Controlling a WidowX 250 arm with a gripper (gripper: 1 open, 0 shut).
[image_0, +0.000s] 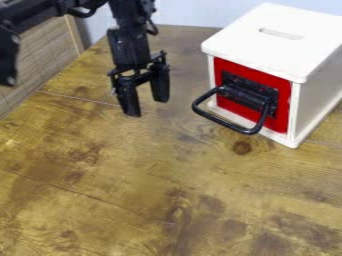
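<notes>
My black gripper (144, 92) hangs at the upper middle left above the wooden table, its two fingers spread open with nothing between them. To its right stands a white box (274, 40) with a red front (263, 75), which carries a black latch plate and a black loop handle (230, 122) sticking out toward the table. The gripper is apart from the box and handle.
The wooden table (147, 195) is clear across the front and middle. A light wooden panel (34, 70) runs along the left edge. The box takes up the upper right.
</notes>
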